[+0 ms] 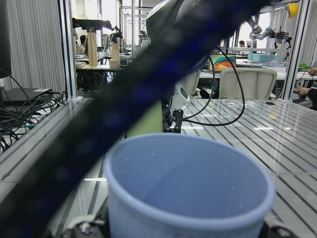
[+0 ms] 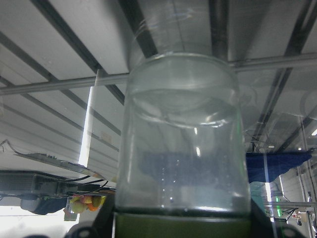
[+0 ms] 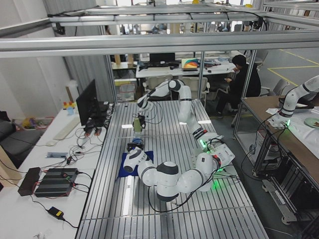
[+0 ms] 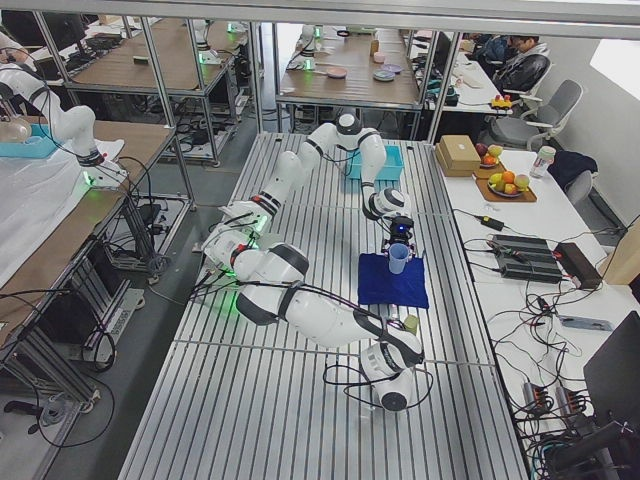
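A light blue cup (image 4: 398, 258) stands upright in my left gripper (image 3: 134, 146), which is shut on it above a dark blue mat (image 4: 375, 285); the cup's rim fills the lower left wrist view (image 1: 188, 218). My right gripper (image 3: 141, 121) is shut on a clear bottle with a green band (image 3: 137, 126), seen large and filled with clear liquid in the right wrist view (image 2: 183, 129). The bottle is beyond the cup from the left arm, close to it. Whether either thing touches a surface is hard to tell.
A light blue basket (image 4: 355, 170) stands at one end of the slatted metal table (image 4: 250, 400). A side desk (image 3: 60, 209) holds a monitor, cables, boxes and fruit. The table's opposite end is largely clear.
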